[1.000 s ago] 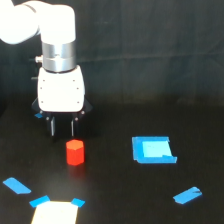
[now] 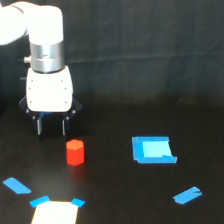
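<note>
A red block with a hexagonal outline (image 2: pixel 75 152) sits on the black table at left of centre. Up and to the left of it in the picture is my gripper (image 2: pixel 52 124), its dark fingers pointing down. The two fingers stand apart, and nothing shows between them, so the gripper is open. No contact with the block is visible. Against the dark background the finger outlines are hard to make out.
A blue-taped square with a pale centre (image 2: pixel 156 149) lies to the right. Blue tape strips mark the table at front left (image 2: pixel 16 186) and front right (image 2: pixel 187 195). A pale square (image 2: pixel 54 213) is cut off by the bottom edge. The middle is clear.
My arm and gripper have shifted left in the picture, away from the red block. The fingers look a little farther apart. The block has stayed in place.
</note>
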